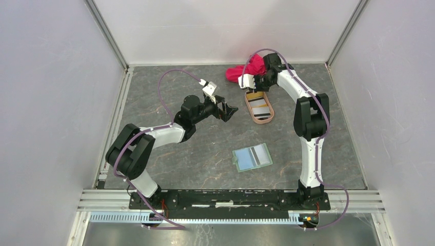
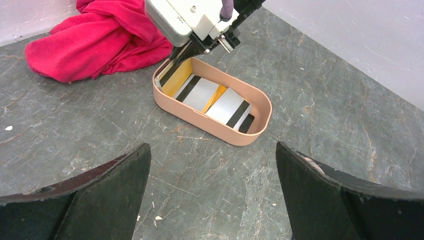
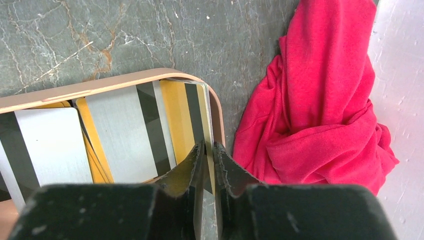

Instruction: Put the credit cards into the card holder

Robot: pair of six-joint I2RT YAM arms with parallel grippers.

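Note:
A peach oval box point(image 1: 272, 113) holds several yellow and silver cards with dark stripes point(image 3: 125, 130). My right gripper is at the box's far end, its fingertips close round the edge of the end yellow card point(image 3: 182, 110); whether they grip it I cannot tell. My left gripper hangs open over the table left of the box, nothing between its fingers. A flat green-edged holder point(image 1: 252, 157) with blue and silver panels lies at the front centre of the table.
A crumpled red cloth point(image 2: 100, 45) lies behind the box, beside my right gripper. The table point(image 1: 195, 159) is clear at the left and between box and holder. White walls enclose the workspace.

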